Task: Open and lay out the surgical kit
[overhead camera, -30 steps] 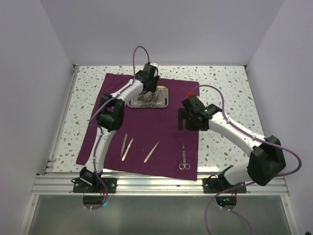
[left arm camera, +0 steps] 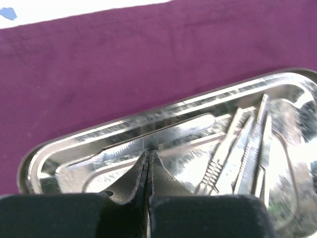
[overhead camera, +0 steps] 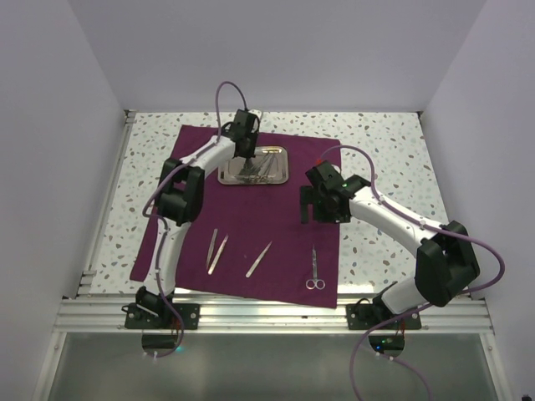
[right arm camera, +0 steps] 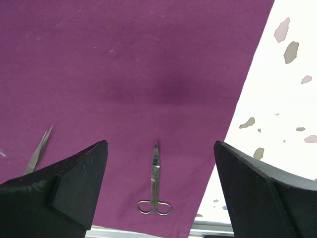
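A silver metal tray [overhead camera: 277,178] lies near the back of the purple cloth [left arm camera: 114,59], holding several thin steel instruments [left arm camera: 237,153]. Apart from that bunch, one flat-handled instrument [left arm camera: 183,130] rests along the tray's far side. My left gripper is shut over the tray, its tips right at this handle, with nothing visible between the fingers; whether they touch it I cannot tell. My right gripper hangs open and empty above the cloth's right part. Beyond its fingers lie scissors [right arm camera: 155,181], tips pointing away, and the pointed end of tweezers [right arm camera: 38,151].
Laid out on the front of the cloth, apart from each other, are two slim instruments [overhead camera: 218,254] at left, tweezers [overhead camera: 259,260] and the scissors [overhead camera: 315,271]. The cloth's middle is clear. Speckled table [overhead camera: 393,159] shows at the right.
My left gripper has moved left and slightly toward the front over the tray. The right arm has shifted slightly left. The instruments on the cloth have stayed put.
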